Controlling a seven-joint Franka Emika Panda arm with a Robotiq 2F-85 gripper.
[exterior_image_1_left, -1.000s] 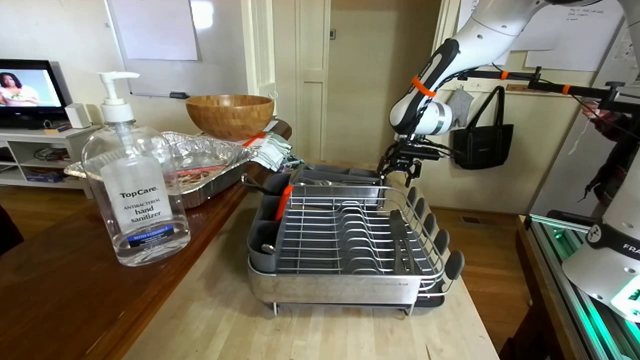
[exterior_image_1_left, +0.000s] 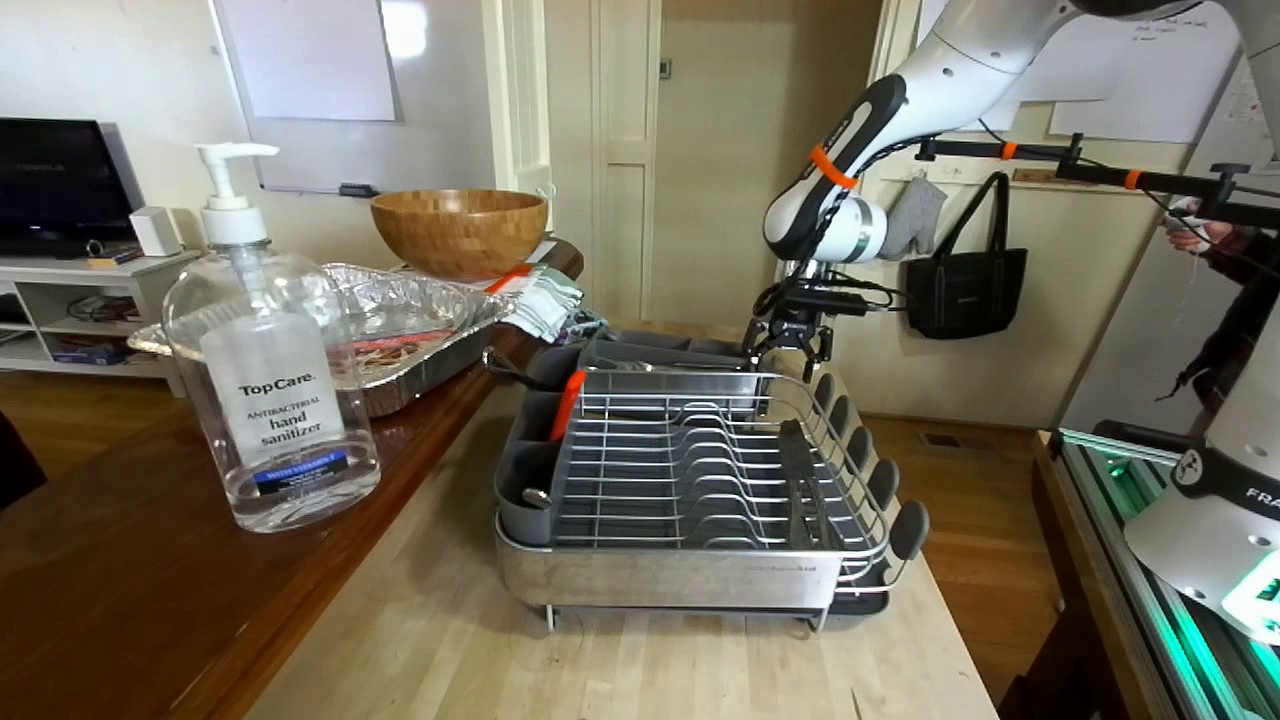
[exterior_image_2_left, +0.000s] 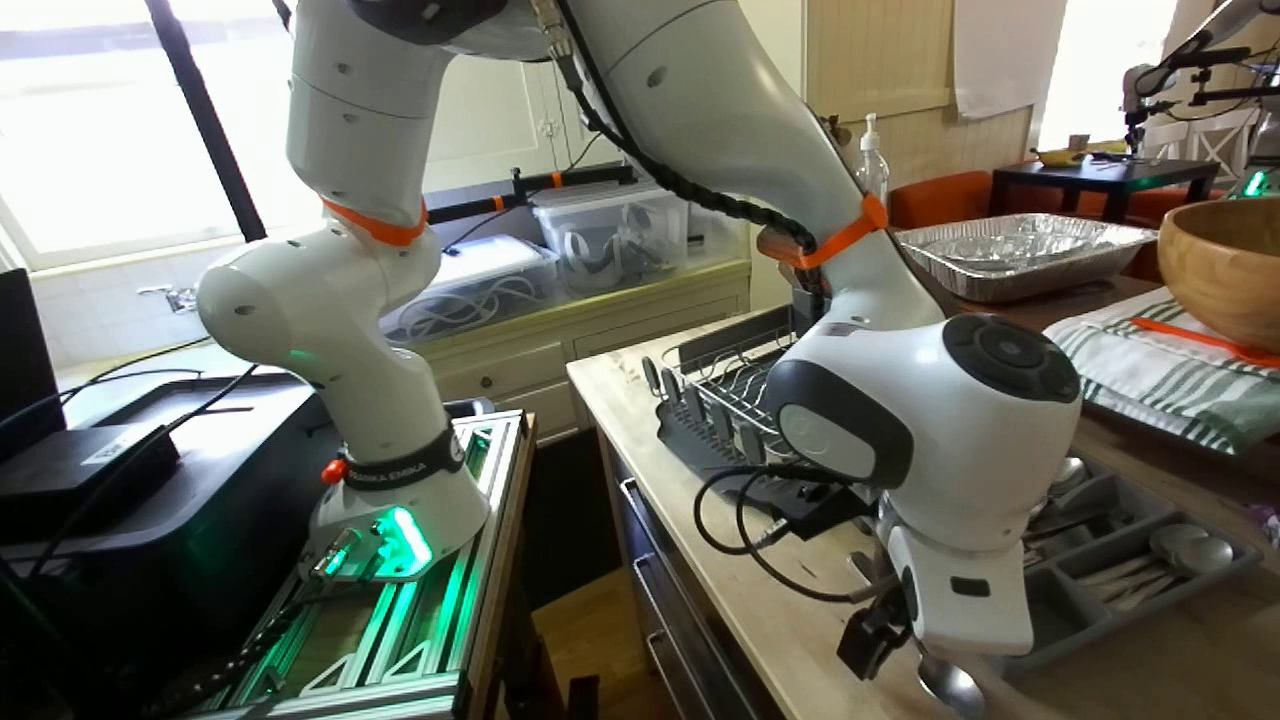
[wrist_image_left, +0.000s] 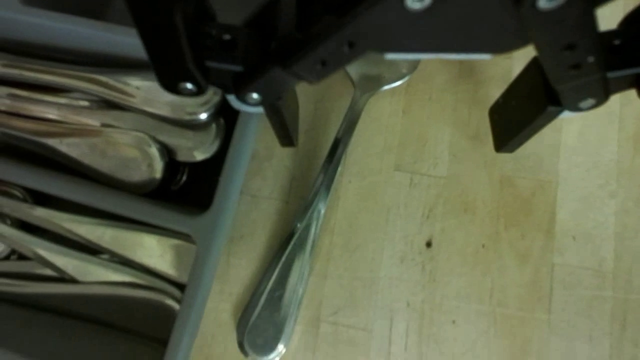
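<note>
A metal spoon (wrist_image_left: 321, 198) lies on the wooden counter in the wrist view, handle toward the bottom and its head partly covered by my gripper. Its rounded bowl (exterior_image_2_left: 951, 686) shows at the lower edge of exterior view 2. My gripper is open above the counter, its fingers wide apart and nothing held. The spoon's neck runs between them in that view, nearer the left finger (wrist_image_left: 283, 117). Exterior view 1 has the gripper (exterior_image_1_left: 786, 360) behind the dish rack, near the grey cutlery tray (exterior_image_2_left: 1086, 642).
Handles of several utensils (wrist_image_left: 120, 144) fill the tray compartments left of the spoon. A dish rack (exterior_image_1_left: 672, 580) with utensils in it occupies the counter. A wooden bowl (exterior_image_1_left: 459, 234), foil pan (exterior_image_1_left: 414, 390) and sanitizer bottle (exterior_image_1_left: 282, 408) stand on the raised ledge.
In exterior view 1 my gripper and forearm have shifted slightly left. The rack and the things on the ledge have not moved. The television picture has gone dark.
</note>
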